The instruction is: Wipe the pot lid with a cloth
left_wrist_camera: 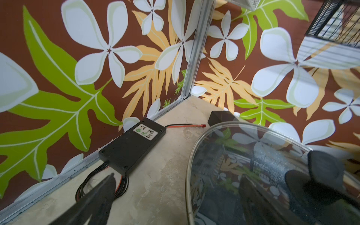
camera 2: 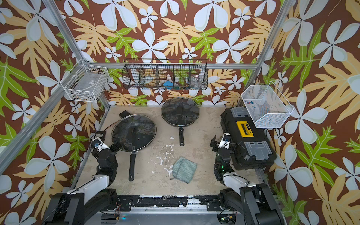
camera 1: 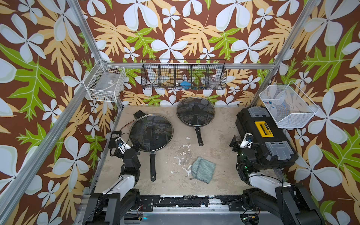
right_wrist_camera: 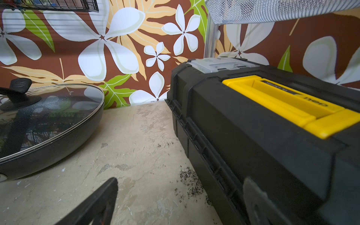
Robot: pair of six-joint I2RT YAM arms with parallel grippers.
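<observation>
Two lidded black pans stand on the table: a larger left one with its lid (camera 1: 151, 131) and a smaller one at back centre with its lid (camera 1: 195, 110). A folded green-grey cloth (camera 1: 202, 169) lies flat front centre. My left gripper (camera 1: 133, 144) is over the left edge of the larger pan, open and empty; its wrist view shows the lid's knob (left_wrist_camera: 325, 168) to the right. My right gripper (camera 1: 236, 141) is beside the toolbox, open with nothing between its fingers.
A black toolbox (camera 1: 251, 123) fills the right side. A power adapter with cables (left_wrist_camera: 133, 144) lies by the left wall. Wire baskets (camera 1: 105, 82) hang on left, back and right. Bare table (camera 1: 176, 176) surrounds the cloth.
</observation>
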